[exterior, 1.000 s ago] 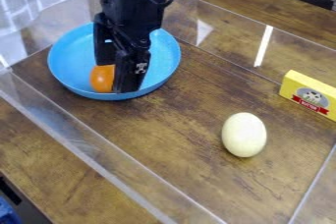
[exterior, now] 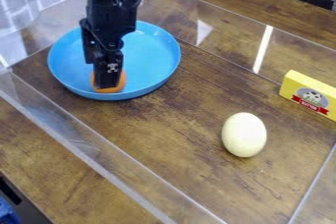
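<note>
A black gripper (exterior: 108,63) reaches down from the top over a blue bowl (exterior: 153,64), its open fingers straddling an orange object (exterior: 108,84) that lies in the bowl. The gripper partly covers the orange object; whether the fingers touch it cannot be told.
A cream-white ball (exterior: 245,135) lies on the wooden surface (exterior: 157,159) at the lower right. A yellow box (exterior: 308,93) is at the right edge. The middle and lower part of the surface are otherwise clear.
The gripper has moved left, from the bowl's right part to over the orange object, which it now partly covers.
</note>
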